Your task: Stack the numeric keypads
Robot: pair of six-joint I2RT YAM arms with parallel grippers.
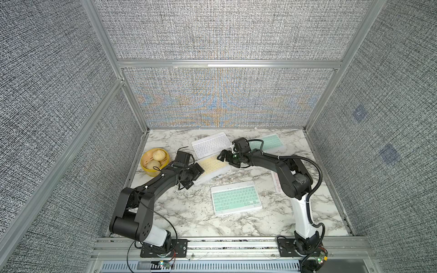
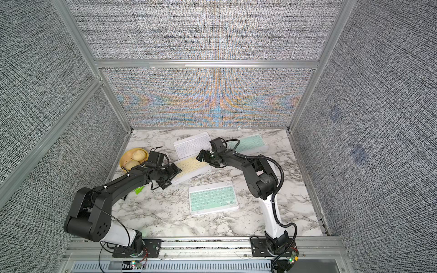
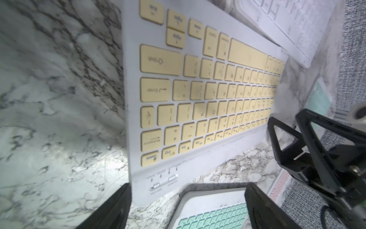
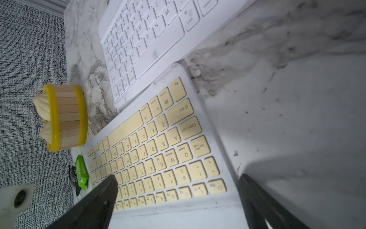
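The yellow-keyed white keyboard (image 1: pixel 210 167) lies slanted on the marble table between my two grippers. At its left end, my left gripper is open, with one finger (image 3: pixel 120 208) beside the keyboard's corner. My right gripper stands open over the other end; one finger (image 4: pixel 101 198) appears over the keys and the other close to the side edge. Behind it is a white keyboard (image 1: pixel 211 145), almost touching its back edge. A green-keyed keyboard (image 1: pixel 236 198) lies in front, and another green one (image 1: pixel 271 142) sits at the back right.
A round yellow steamer basket (image 4: pixel 70 118) with buns stands at the left. Part of a pink keyboard (image 1: pixel 276 182) shows beside the right arm. A small green object (image 4: pixel 81 170) lies near the basket. The front of the table is clear around the nearer green keyboard.
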